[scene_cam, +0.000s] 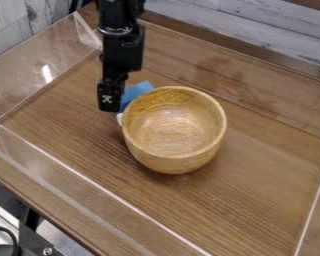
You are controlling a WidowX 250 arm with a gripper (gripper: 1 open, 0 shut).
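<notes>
A tan wooden bowl point(176, 135) sits right of the middle of the table. Tucked against its upper left side is a blue object point(139, 92), with something white below it, partly hidden by the bowl. My black gripper point(113, 100) reaches down from the top, its fingertips low at the left edge of the blue object. Whether the fingers hold anything is hard to tell.
The wooden tabletop point(243, 200) is clear to the right and front. A clear plastic edge runs along the left, with black cables at the lower left. A raised wooden edge lines the back right.
</notes>
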